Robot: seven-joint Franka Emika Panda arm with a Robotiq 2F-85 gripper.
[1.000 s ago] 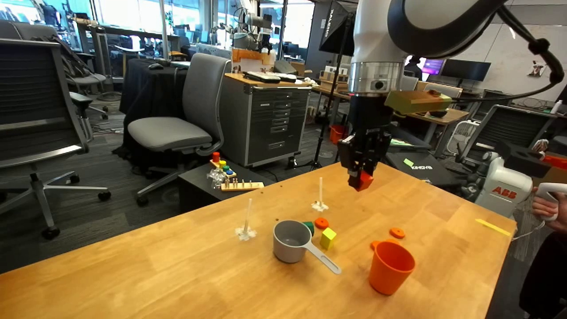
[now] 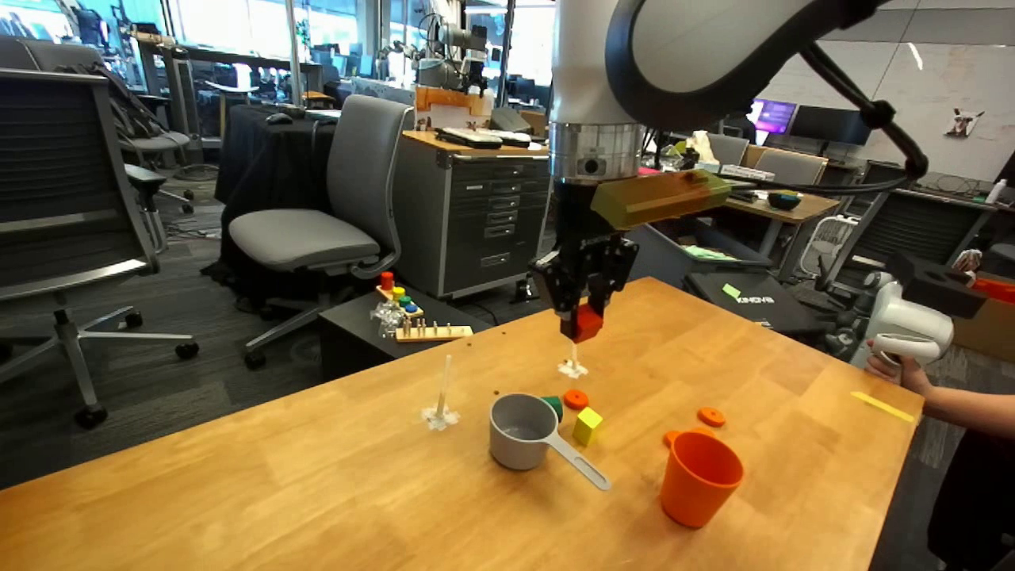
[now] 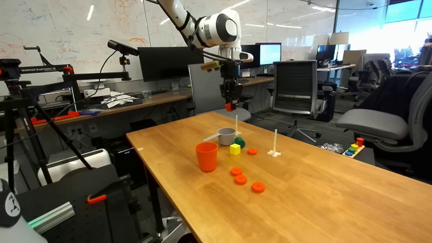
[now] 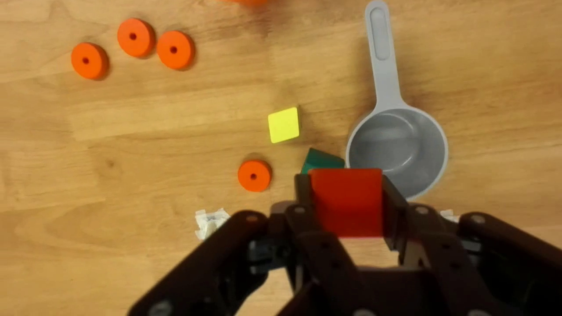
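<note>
A red block (image 4: 347, 202) is pinched between the two black fingers of my gripper (image 2: 582, 328), which is shut on it well above the table. From exterior view 1 the block appears in front of or over the top of one thin white peg (image 2: 573, 354); how they line up in depth I cannot tell. In the wrist view the block covers part of a green block (image 4: 322, 159) and hides a bit of the grey measuring cup's (image 4: 398, 142) rim. A yellow block (image 4: 284, 125) lies near the green one.
Several orange discs (image 3: 258, 187) lie flat on the table (image 3: 324, 202). An orange cup (image 3: 207, 156) stands upright beside them. A second white peg (image 2: 444, 385) rises from the table. Much of the table on the left in exterior view 1 is bare.
In exterior view 1 my gripper has moved left with the red block still held. The objects on the table have stayed in place.
</note>
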